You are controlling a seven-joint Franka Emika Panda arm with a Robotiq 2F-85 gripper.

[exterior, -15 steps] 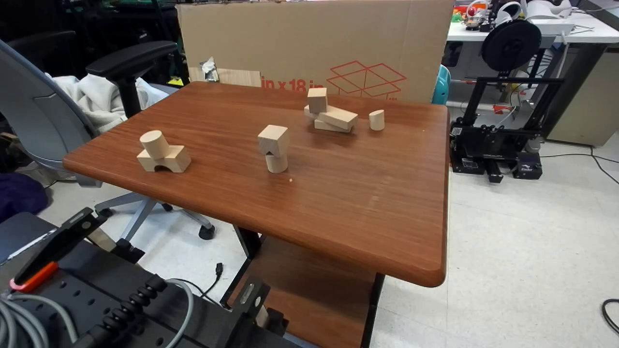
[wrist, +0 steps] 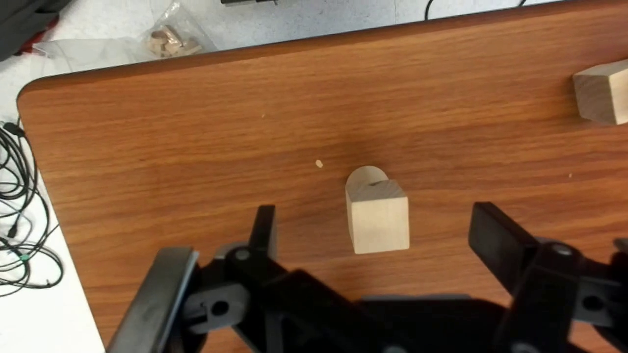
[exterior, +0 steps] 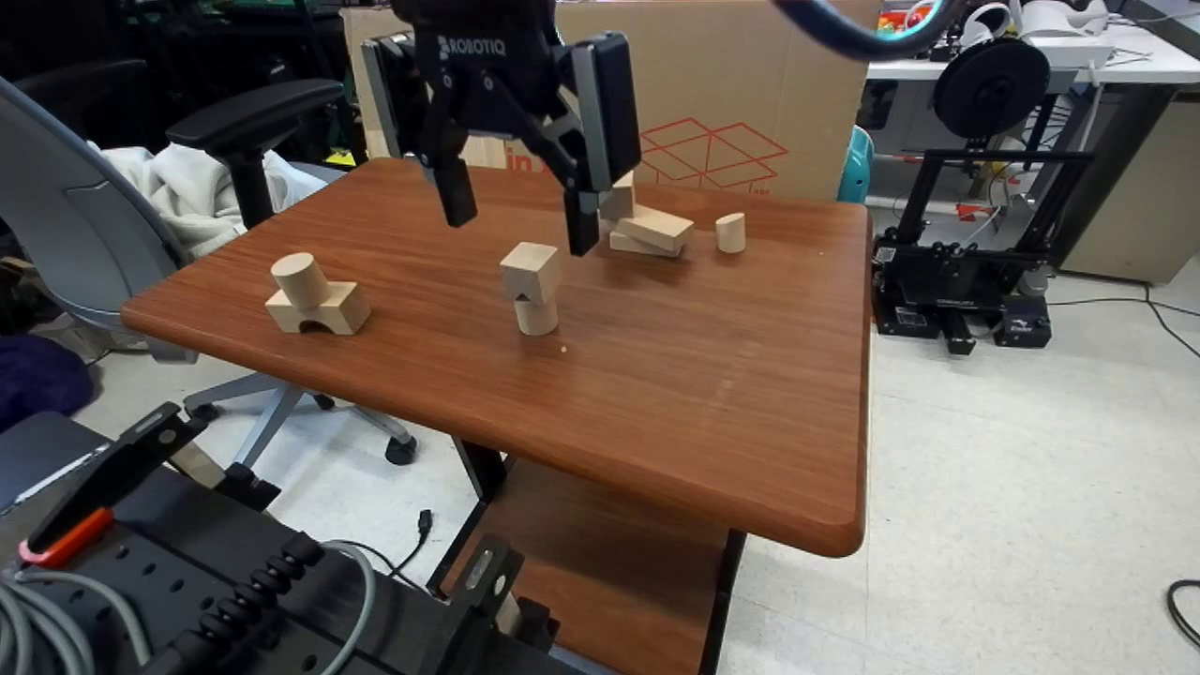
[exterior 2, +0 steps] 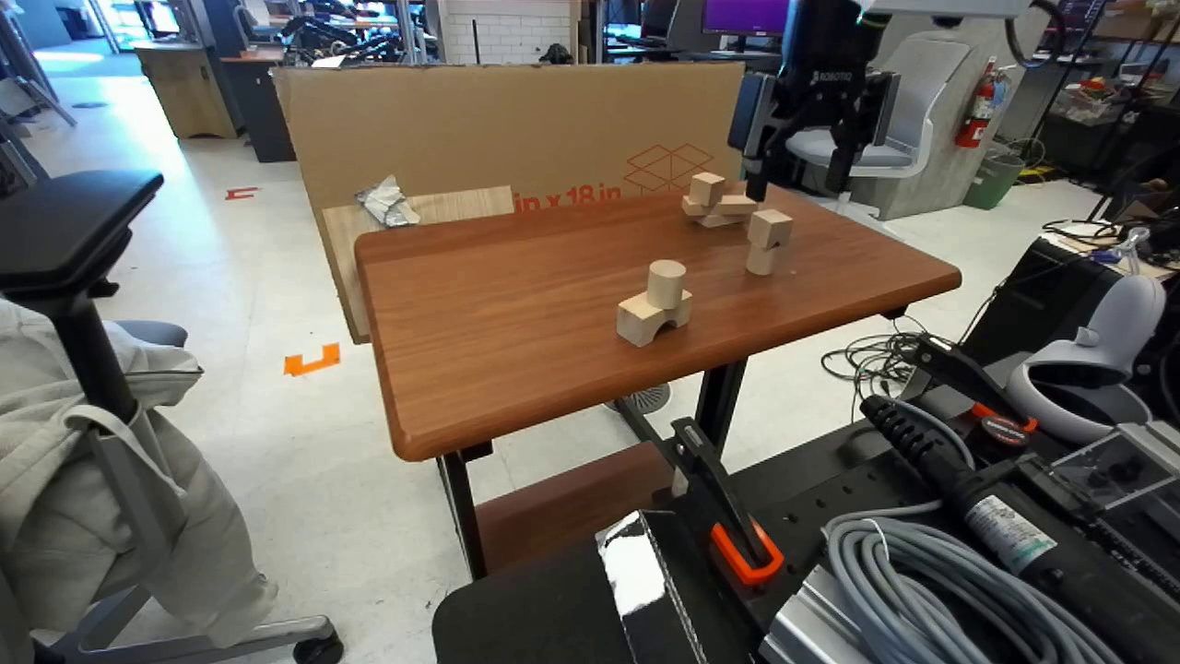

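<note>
My gripper (exterior: pixel 517 231) is open above the table, with nothing between its fingers. Under it stands a wooden cube (exterior: pixel 530 271) resting on a short round block (exterior: pixel 537 316). In the wrist view the cube (wrist: pixel 380 224) appears between the two spread fingers but farther down, clear of both; part of the round block (wrist: pixel 365 175) shows from under it. Exterior view 2 has my gripper (exterior 2: pixel 794 190) over the same cube (exterior 2: pixel 770 229).
A cylinder (exterior: pixel 299 280) stands on an arched block (exterior: pixel 328 307) near the table's left side. Flat blocks (exterior: pixel 654 229) are piled at the back, a cube on top, with a slant-topped cylinder (exterior: pixel 731 232) beside them. The table's front right (exterior: pixel 720 427) is bare.
My gripper, out of exterior view 1 one second ago, now hangs over the table above the cube stack. The blocks have not moved.
</note>
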